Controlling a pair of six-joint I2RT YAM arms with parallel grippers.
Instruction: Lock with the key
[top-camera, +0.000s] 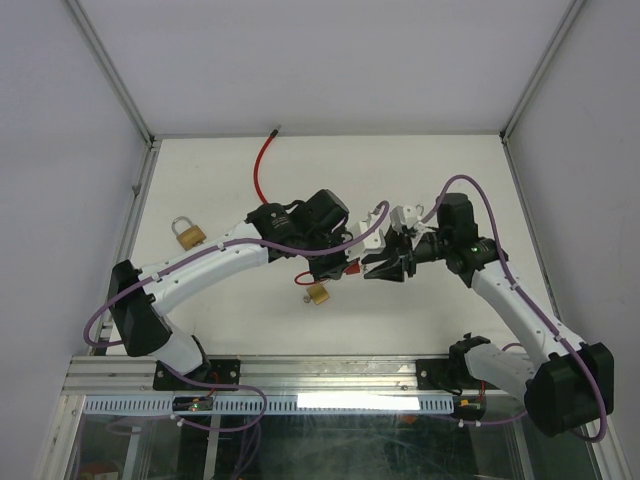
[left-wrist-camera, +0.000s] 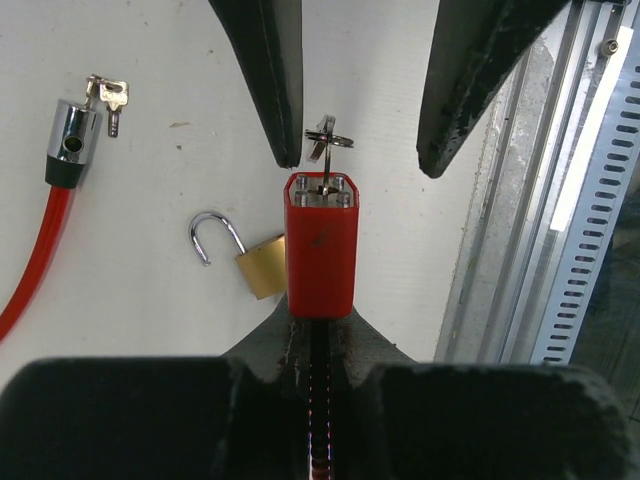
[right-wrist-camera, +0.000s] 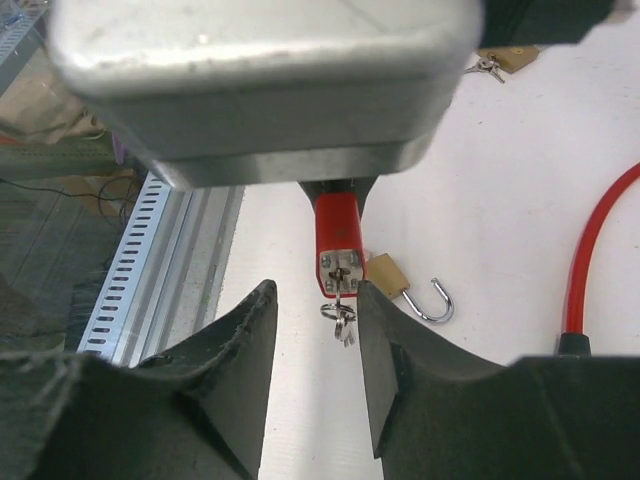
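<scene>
A red lock body (left-wrist-camera: 320, 255) with a metal end is clamped in my left gripper, held level at centre in the top view. A key on a ring (right-wrist-camera: 340, 318) protrudes from that metal end. My right gripper is open around the key's position; in the left wrist view its black fingertips hang just beyond the key, one either side, with nothing seen pinched between them.
An open brass padlock (left-wrist-camera: 262, 266) lies on the white table below. A red cable (left-wrist-camera: 40, 245) with a chrome lock end and keys lies nearby. Another padlock (top-camera: 190, 234) sits at the table's left.
</scene>
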